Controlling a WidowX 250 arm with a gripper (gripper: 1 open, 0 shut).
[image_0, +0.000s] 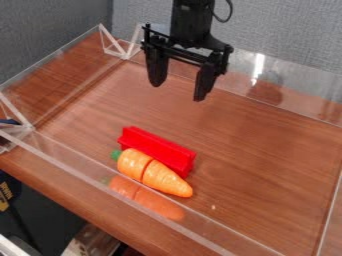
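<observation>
My black gripper (179, 78) hangs over the back of the wooden surface, its two fingers spread wide with nothing between them. Toward the front lie a red bar-shaped object (158, 146) and, beside it on the near side, an orange toy carrot (152, 174) with a green tip at its left end. Both are well away from the gripper.
A clear plastic wall runs along the front, with an orange reflection in it, and another along the back (289, 95). A white bracket stands at the back left. The middle and right of the wooden surface (254, 170) are clear.
</observation>
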